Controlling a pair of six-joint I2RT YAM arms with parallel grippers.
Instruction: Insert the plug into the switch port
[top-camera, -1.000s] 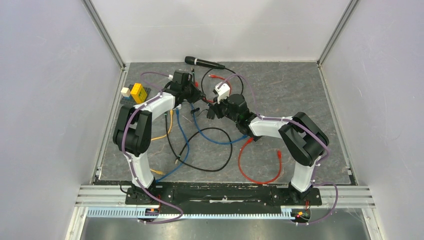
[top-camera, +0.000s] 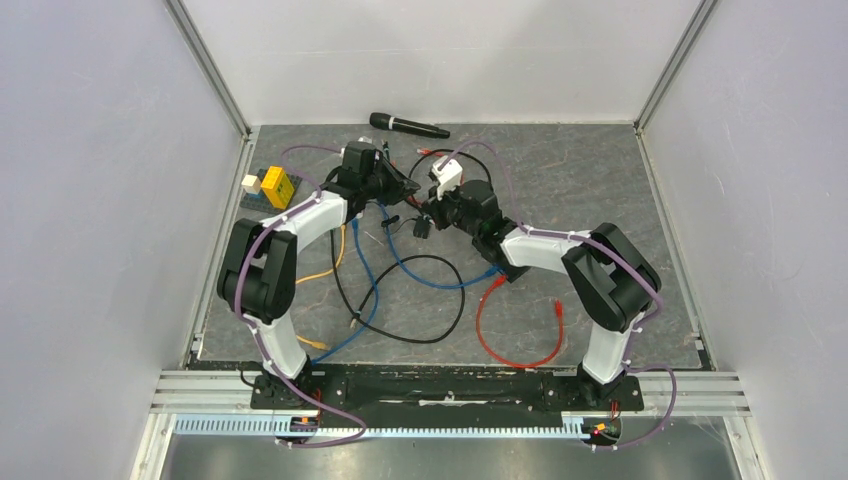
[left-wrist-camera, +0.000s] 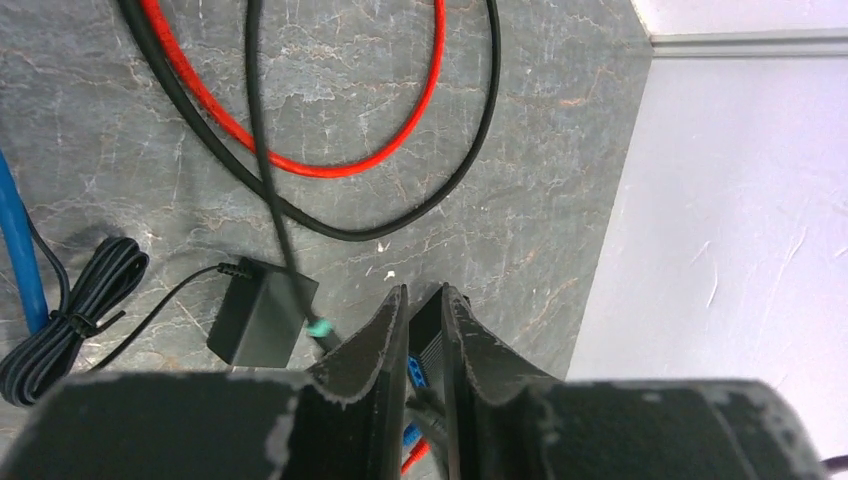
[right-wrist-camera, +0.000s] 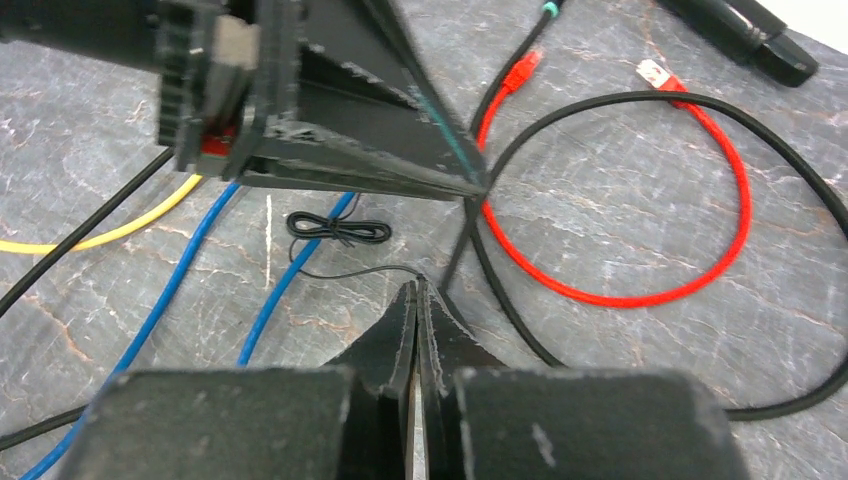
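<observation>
My left gripper (top-camera: 408, 188) is above the middle of the floor, facing my right gripper (top-camera: 430, 210); its fingertips stand slightly apart. A black cable (left-wrist-camera: 263, 150) with a teal band runs near it; whether it lies between the fingers is unclear. My right gripper is shut, nothing visible between its fingers. A dark box (top-camera: 516, 272), likely the switch, is mostly hidden under the right arm, with blue and red plugs at it. Red cables (right-wrist-camera: 740, 190) with plugs lie behind the grippers. I cannot tell which plug is the task's.
A black adapter (left-wrist-camera: 258, 315) and coiled wire (right-wrist-camera: 335, 228) lie below the grippers. Blue, yellow and black cables cover the middle and left. A microphone (top-camera: 408, 126) lies at the back, a yellow block (top-camera: 277, 187) at the left. The right rear is clear.
The black cable loop at the back has moved downward and to the right.
</observation>
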